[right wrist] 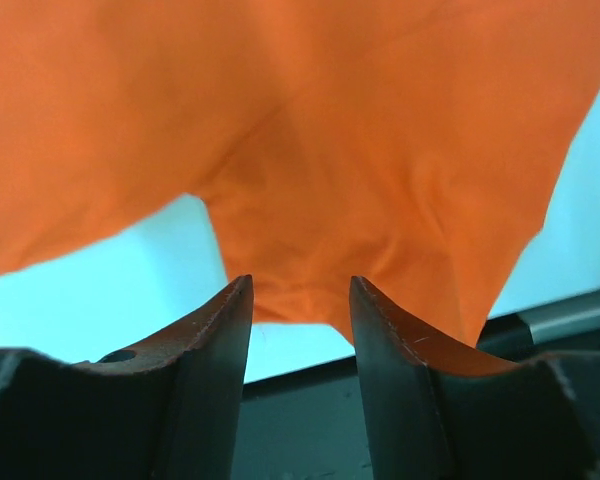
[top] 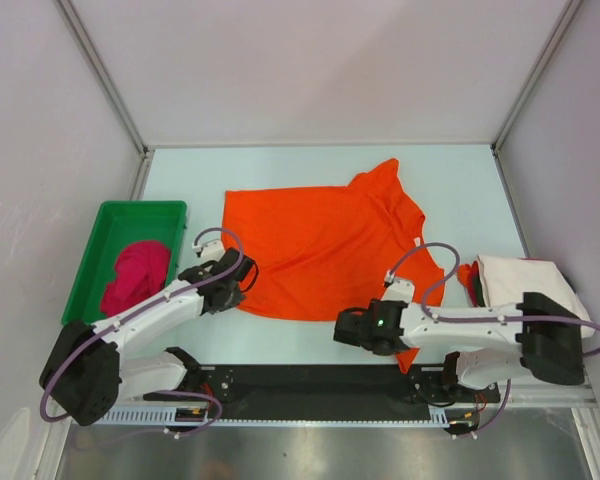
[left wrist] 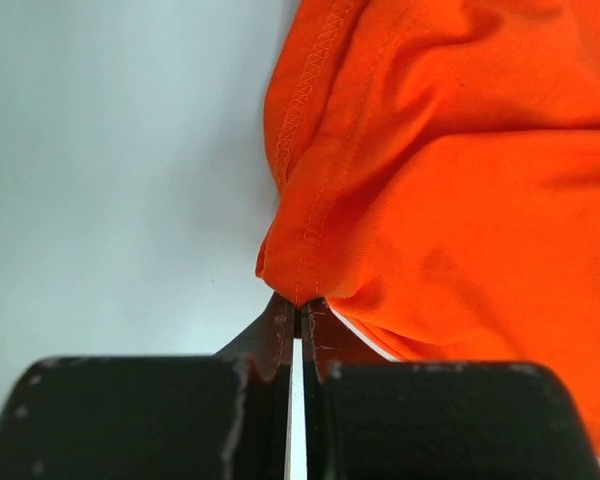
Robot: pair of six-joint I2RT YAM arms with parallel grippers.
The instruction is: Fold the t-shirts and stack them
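An orange t-shirt (top: 310, 240) lies spread over the middle of the table, one part reaching down to the near edge at the right. My left gripper is shut at the shirt's left near corner, where the hemmed fabric (left wrist: 330, 230) meets its fingertips; how much is between them is hidden. My right gripper is part open above the lower right part of the shirt, whose cloth (right wrist: 380, 180) shows below it, nothing visibly held.
A green bin (top: 85, 280) with red cloth (top: 140, 272) stands at the left. A white folded stack (top: 520, 280) with red and dark layers sits at the right. Bare table shows at the back corners.
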